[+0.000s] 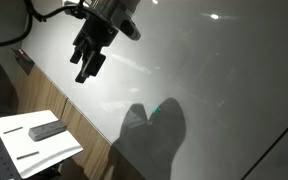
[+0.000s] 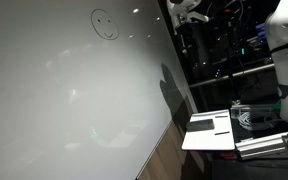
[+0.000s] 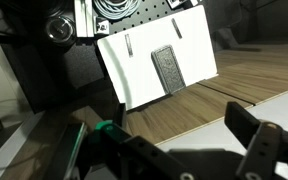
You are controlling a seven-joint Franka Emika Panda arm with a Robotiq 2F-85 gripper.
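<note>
My gripper [image 1: 84, 65] hangs in the air in front of a large whiteboard [image 1: 224, 70]. In the wrist view its dark fingers [image 3: 112, 150] stand wide apart at the bottom, with nothing between them. A grey block like an eraser [image 3: 168, 68] lies on a white sheet or tray [image 3: 198, 52], well away from the fingers. One thin dark marker-like stick [image 3: 128, 44] lies beside it, and another stick [image 3: 176, 26] is near the sheet's edge. A smiley face [image 2: 105, 24] is drawn high on the whiteboard.
Wooden panelling runs between the sheet and the whiteboard. Coiled cable [image 3: 114, 8] and a round dark object [image 3: 59, 28] lie beyond the sheet. A small green spot [image 1: 157, 109] shows on the board within the arm's shadow. The air before the board is clear.
</note>
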